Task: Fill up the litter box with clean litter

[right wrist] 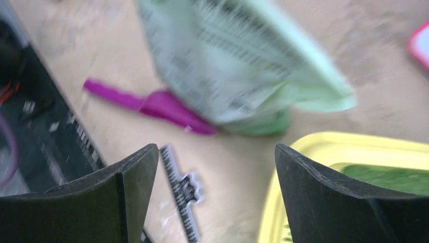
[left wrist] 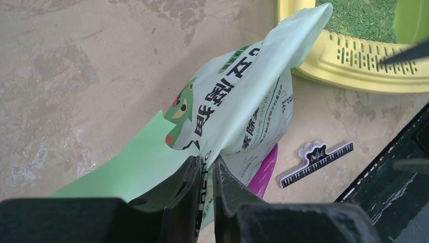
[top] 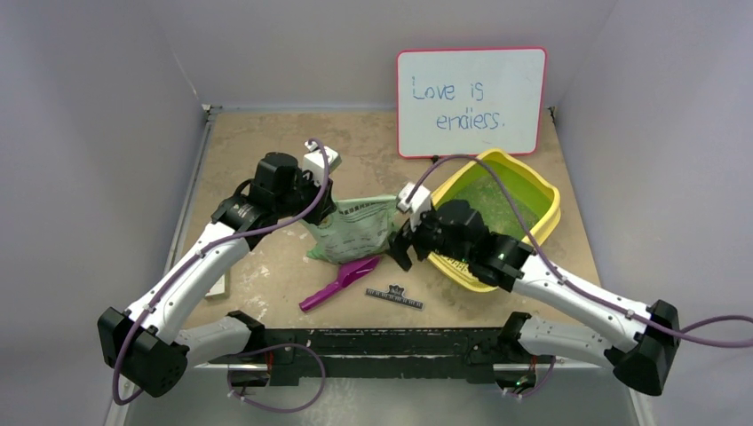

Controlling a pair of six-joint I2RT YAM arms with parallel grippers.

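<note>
The pale green litter bag (top: 353, 232) rests on the table, folded at the top, with my left gripper pinched on it. My right gripper (top: 410, 257) is open, between the bag and the yellow litter box (top: 544, 232); in the blurred right wrist view nothing is between its fingers. The box holds some green litter (left wrist: 360, 17). A purple scoop (top: 330, 287) lies in front of the bag. A black-and-white clip (top: 395, 298) lies loose on the table near the front edge.
A whiteboard (top: 471, 133) stands at the back right. The table is clear behind the bag. A dark front edge (top: 391, 342) runs below the clip.
</note>
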